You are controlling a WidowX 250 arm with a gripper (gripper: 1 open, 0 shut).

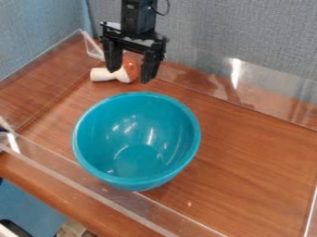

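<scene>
My black gripper (130,67) hangs at the back of the wooden tray, fingers open, just over a small white object with an orange part (106,74) that lies on its side. The gripper partly hides the orange part. In front of them, a large teal bowl (136,153) stands empty near the middle.
Clear plastic walls (235,83) edge the wooden floor (247,167). The floor to the right of the bowl and at the left is free. Grey fabric walls rise behind.
</scene>
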